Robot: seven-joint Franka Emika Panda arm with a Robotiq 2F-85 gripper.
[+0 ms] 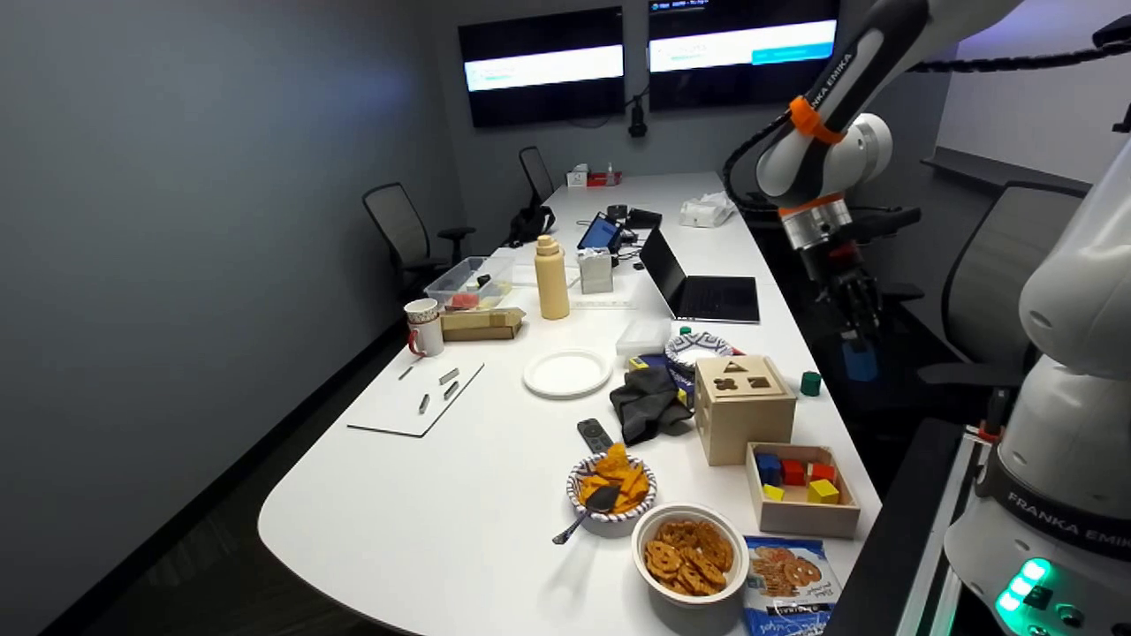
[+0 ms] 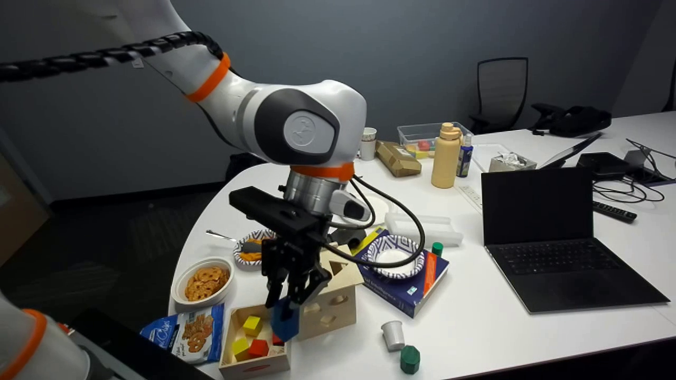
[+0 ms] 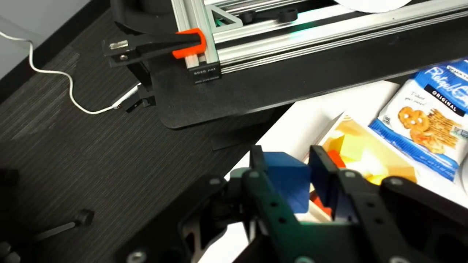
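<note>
Held up in the air is a blue block (image 3: 288,182), with my gripper shut on it. The same blue block (image 1: 860,361) hangs past the table's right edge in exterior view 1, below the gripper (image 1: 856,337). In exterior view 2 the blue block (image 2: 285,322) overlaps the wooden tray (image 2: 256,367) from that angle, so its height is hard to judge there. A wooden shape-sorter box (image 1: 742,424) with cut-out holes stands on the table. Beside it the open wooden tray (image 1: 811,516) holds red, yellow and blue blocks.
A green block (image 2: 410,359) and a small grey cup (image 2: 393,335) sit near the table edge. A pretzel bag (image 1: 790,583), pretzel bowl (image 1: 690,553) and chip bowl (image 1: 611,486) stand close to the tray. The table's left front is clear.
</note>
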